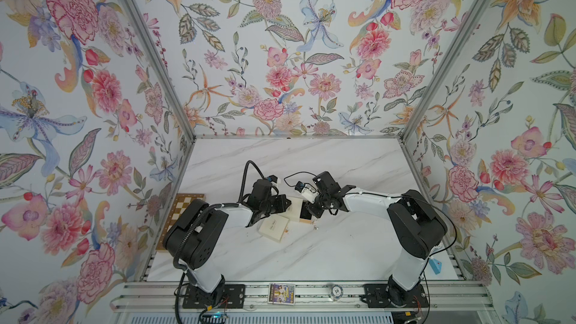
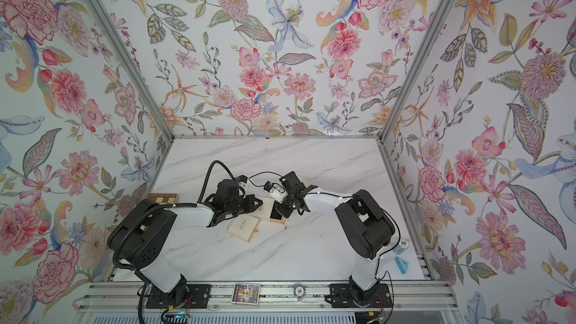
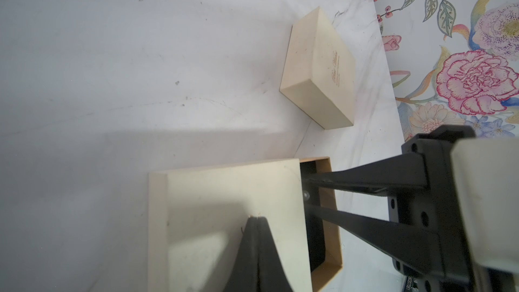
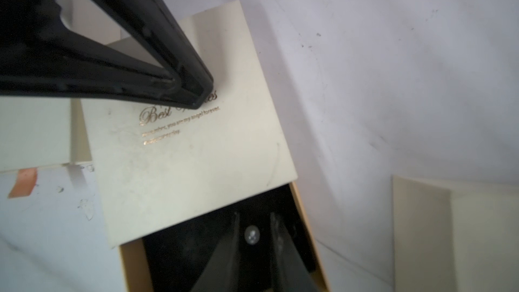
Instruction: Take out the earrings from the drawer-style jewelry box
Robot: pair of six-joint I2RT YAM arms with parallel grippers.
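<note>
The cream drawer box (image 4: pixel 189 173) is partly slid open, showing a dark lined drawer (image 4: pixel 183 243) with a small clear earring (image 4: pixel 252 234) inside. My right gripper is part open over the drawer, its fingertips either side of the earring; whether they touch it is unclear. My left gripper is shut on or just above the box's cream cover, nothing visible between its fingers.
A second cream box (image 1: pixel 273 226) lies in front, and a smaller box (image 3: pixel 316 70) behind. A checkered board (image 1: pixel 180 210) is at the far left. The back of the table is otherwise clear.
</note>
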